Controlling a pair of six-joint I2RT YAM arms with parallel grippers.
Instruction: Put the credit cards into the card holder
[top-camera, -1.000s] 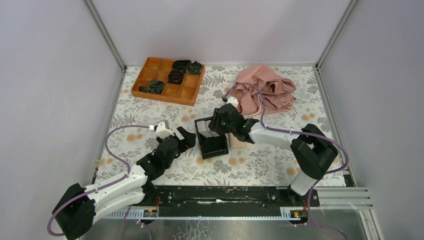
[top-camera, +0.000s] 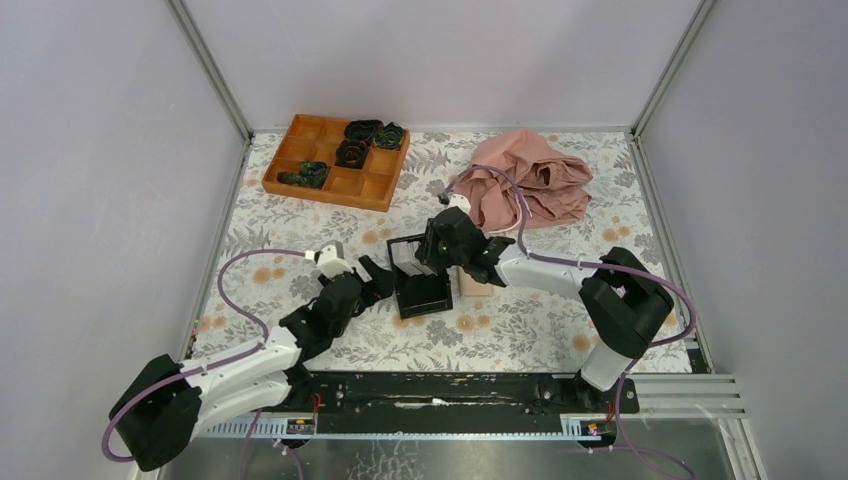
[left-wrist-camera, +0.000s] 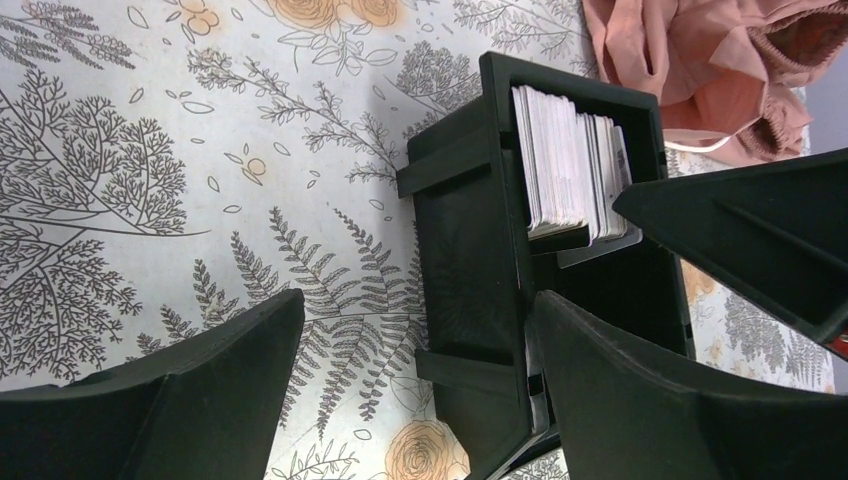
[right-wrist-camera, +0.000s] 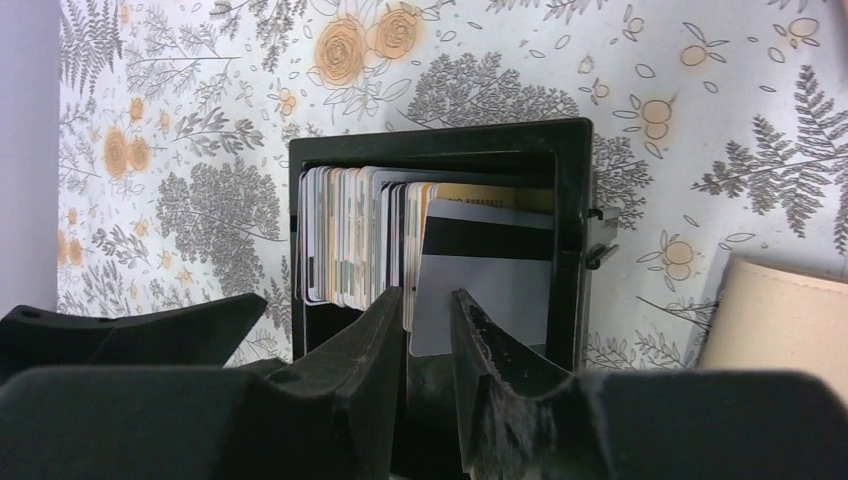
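The black card holder (top-camera: 423, 305) stands mid-table, also seen in the left wrist view (left-wrist-camera: 460, 260), filled in its back section with a row of white-edged cards (left-wrist-camera: 555, 160). A grey card with a black stripe (right-wrist-camera: 485, 295) leans at that row's right end. My right gripper is over the holder, part open, its fingertips at that card's lower left; whether it touches is unclear. My left gripper is open at the holder's left side, one finger against or very near its wall, nothing held.
A beige block (right-wrist-camera: 775, 330) lies right of the holder. A wooden compartment tray (top-camera: 340, 195) with dark rolled items sits at back left, pink cloth (top-camera: 530, 175) at back right. The front left and right of the table are clear.
My left gripper has shifted very slightly right, toward the holder. The right arm looks almost unchanged.
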